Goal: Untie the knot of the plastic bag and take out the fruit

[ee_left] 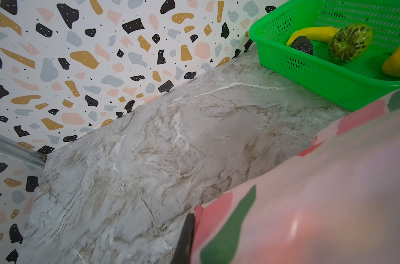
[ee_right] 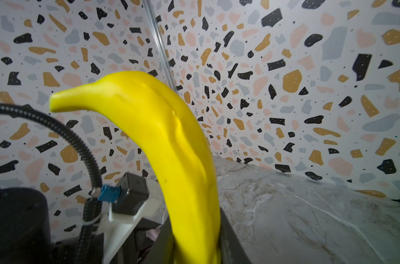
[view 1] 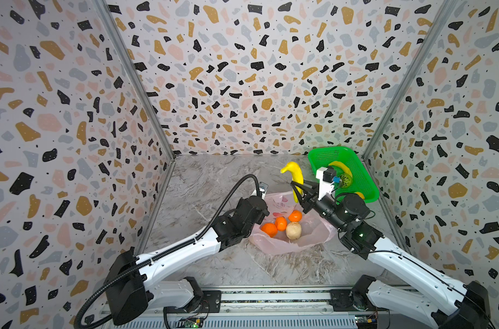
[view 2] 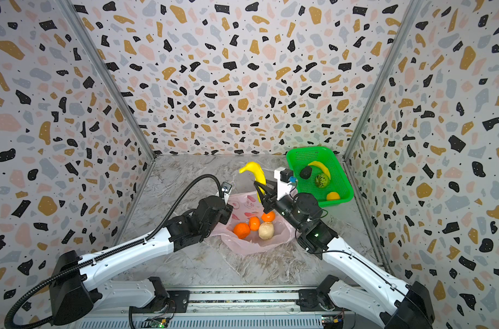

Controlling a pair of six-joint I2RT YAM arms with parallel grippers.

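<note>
A yellow banana (ee_right: 178, 145) stands upright in my right gripper (view 1: 299, 196), which is shut on its lower part above the bag. The pink plastic bag (view 1: 282, 247) lies spread open on the table. Inside it are several orange fruits (view 1: 268, 229) and a round beige fruit (view 1: 293, 230). At the bag's left side my left gripper is shut on the bag's edge. Only one dark finger (ee_left: 185, 244) shows in the left wrist view; the bag covers the other.
A green basket (view 2: 315, 201) stands at the back right with a banana (view 2: 321, 167), a dark avocado (view 2: 305, 172), a striped green fruit (view 2: 322, 180) and an orange-yellow fruit (view 2: 332, 195). The marble table (view 1: 205, 175) is bare at the back left.
</note>
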